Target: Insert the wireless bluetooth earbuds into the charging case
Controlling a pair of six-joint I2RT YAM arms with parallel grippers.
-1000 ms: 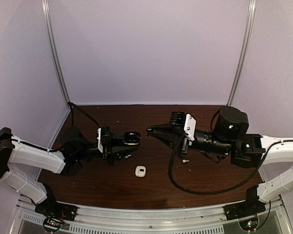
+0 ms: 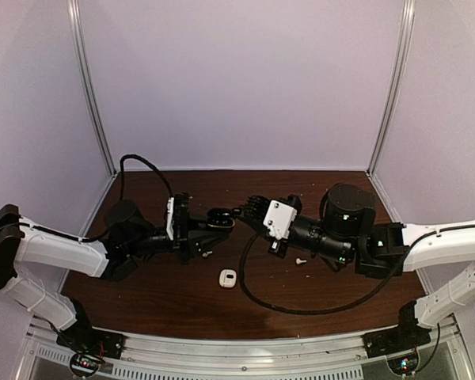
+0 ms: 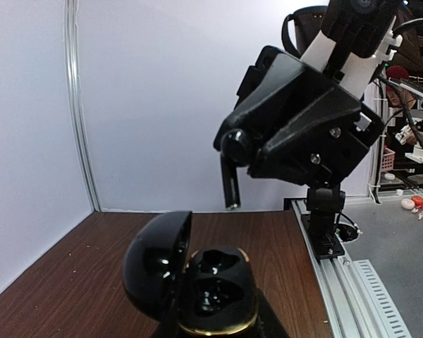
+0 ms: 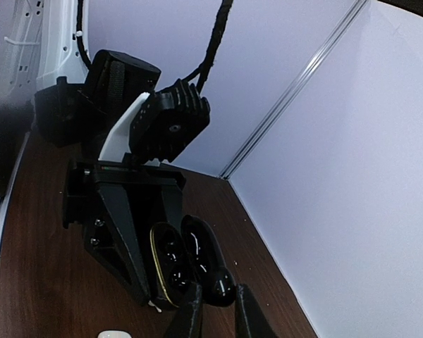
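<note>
My left gripper (image 2: 210,228) is shut on the black charging case (image 3: 217,296), which has a gold line round its rim. Its rounded lid (image 3: 155,267) stands open, and dark wells show inside. Shut on a black earbud (image 3: 230,186), my right gripper is above and a little beyond the case in the left wrist view, the stem pointing down. The earbud's glossy round head (image 4: 219,287) shows between the right fingertips in the right wrist view, overlapping the lid's edge. Whether it touches the case, I cannot tell.
A white case (image 2: 228,279) lies shut on the brown table (image 2: 182,305) below the grippers. Small white earbuds (image 2: 301,261) lie to its right and upper left. The right arm's cable loops over the table. Pale walls enclose the space.
The right gripper has moved left with its earbud, closing the gap to the case. The left gripper has shifted slightly right and up with the case. The white objects have stayed put.
</note>
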